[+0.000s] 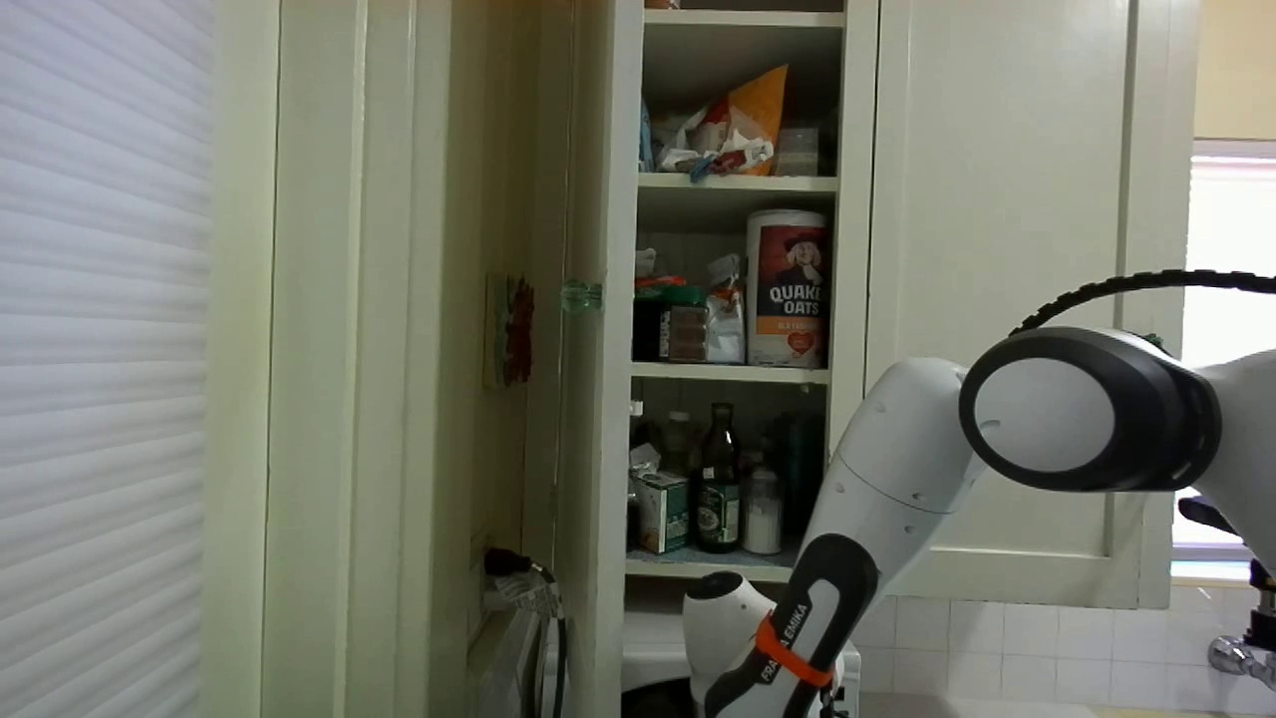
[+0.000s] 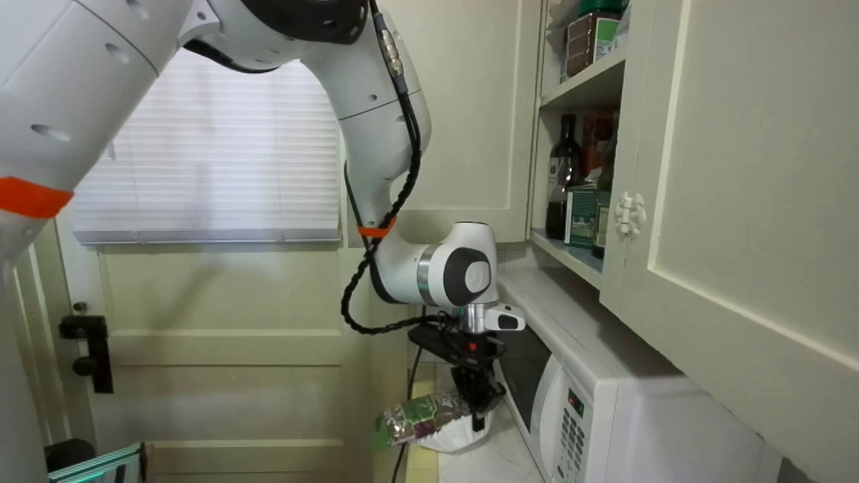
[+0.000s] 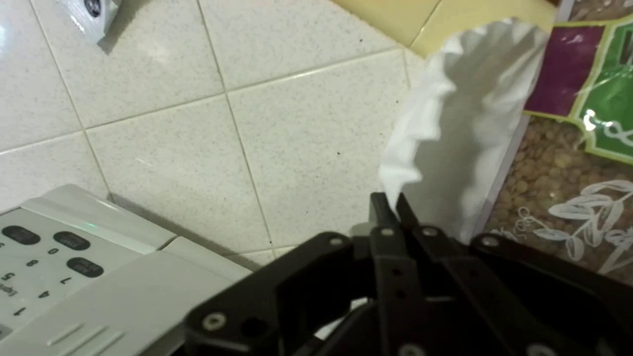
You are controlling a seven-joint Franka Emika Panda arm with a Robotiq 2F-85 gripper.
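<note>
My gripper is shut and points down over the tiled counter point(image 3: 314, 142). At its fingertips, in the wrist view, is the lower end of a white crinkled paper piece point(image 3: 469, 118), like a coffee filter. Whether any of its edge is pinched cannot be made out. Right beside the paper lies a clear bag of brown lentils point(image 3: 534, 178) with a green and purple label. In exterior view 2 the bag point(image 2: 419, 418) extends left of the gripper point(image 2: 479, 422), the white paper point(image 2: 455, 435) below it. Exterior view 1 does not show the fingers.
A white microwave point(image 2: 564, 386) stands close to the right of the gripper in exterior view 2. Above it is an open cupboard with bottles, boxes and an oats canister point(image 1: 787, 287). A small silvery packet point(image 3: 98, 18) lies on the counter. Bare tiles lie between microwave and paper.
</note>
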